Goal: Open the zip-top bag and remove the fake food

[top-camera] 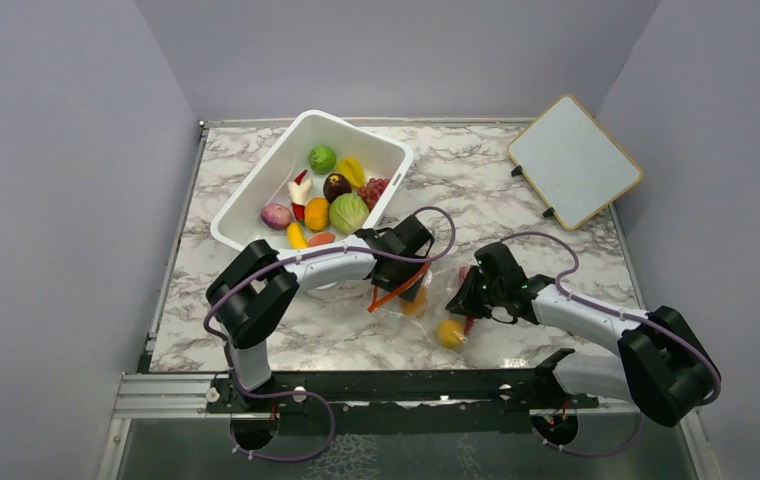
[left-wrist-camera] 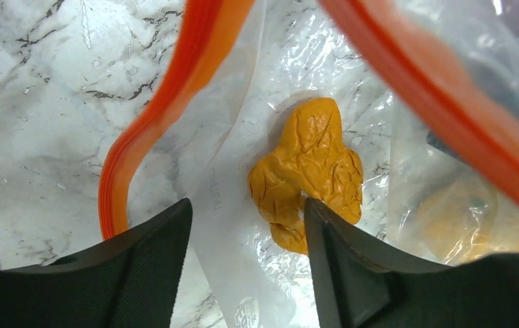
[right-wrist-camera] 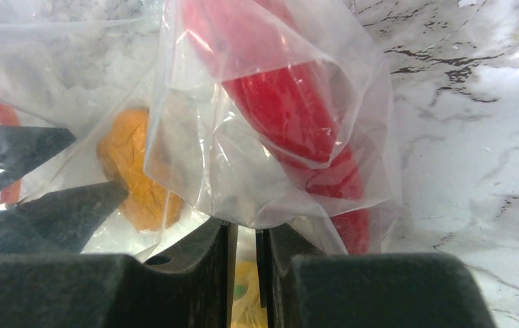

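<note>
The clear zip top bag [top-camera: 426, 325] with orange zip strips lies on the table. In the left wrist view its mouth gapes round a wrinkled orange food piece [left-wrist-camera: 308, 164]; my left gripper is open above it, fingers apart. In the right wrist view, a long red piece [right-wrist-camera: 284, 109] and an orange piece [right-wrist-camera: 134, 164] show through the plastic, with a yellow piece [right-wrist-camera: 246, 280] lower down. My right gripper has its fingertips narrowly apart at the bag's edge; whether plastic is between them is unclear.
A white bin [top-camera: 241, 205] of assorted fake food sits behind my left arm. A framed white board [top-camera: 576, 160] lies back right. Bare marble table shows at the front left and back middle.
</note>
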